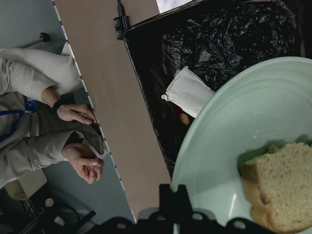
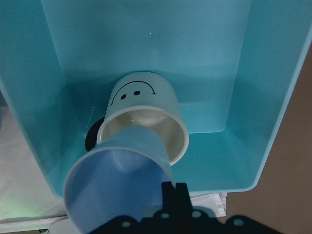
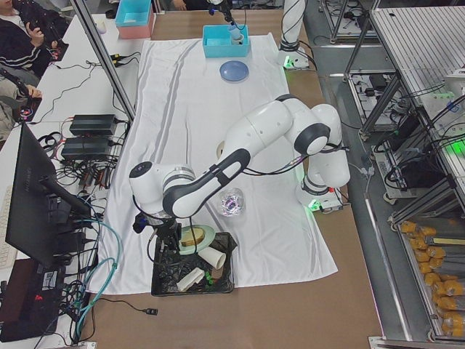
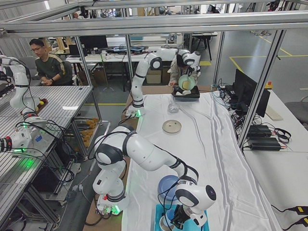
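My left gripper is shut on the rim of a pale green plate (image 1: 219, 126), which holds a slice of bread (image 1: 278, 185) and is held over a black lined bin (image 1: 146, 83) containing white wrappers (image 1: 187, 92). My right gripper is shut on the rim of a blue cup (image 2: 117, 190), held over a teal bin (image 2: 243, 68); a white cup (image 2: 146, 92) with a smile drawing lies in that bin, just beyond the blue cup.
A blue plate (image 3: 234, 70), a beige plate (image 4: 172, 126) and a clear crumpled item (image 3: 232, 202) lie on the white cloth (image 3: 189, 109) between the arms. A person sits beyond the black bin's end of the table.
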